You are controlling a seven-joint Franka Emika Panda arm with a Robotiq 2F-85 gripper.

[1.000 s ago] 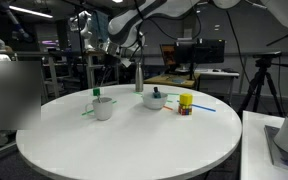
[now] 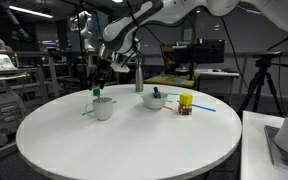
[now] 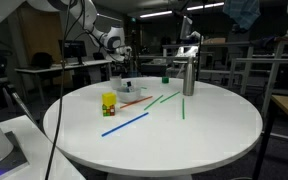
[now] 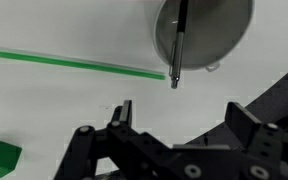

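My gripper is open in the wrist view, its dark fingers spread wide with nothing between them. Ahead of the fingers is a grey cup (image 4: 224, 48), seen from above and cut off by the top edge. A dark pen (image 4: 178, 55) leans in it, its tip reaching over the rim. A thin green stick (image 4: 79, 64) lies left of the cup, and a green block (image 4: 0, 159) sits at the lower left. In exterior view 1, a white mug (image 2: 103, 110) stands on the table with the green block (image 2: 96, 92) showing just behind it.
A white bowl (image 2: 154, 103) with something dark in it and a yellow block (image 2: 185, 101) stand right of the mug. A tall metal bottle (image 3: 189, 80) rises near the back. Coloured sticks, including a blue stick (image 3: 125, 124), lie about. The white table's (image 2: 104, 155) front is clear.
A large grey panel that covered the left of exterior view 1 is gone. The robot arm has bent lower. The objects on the table look unmoved.
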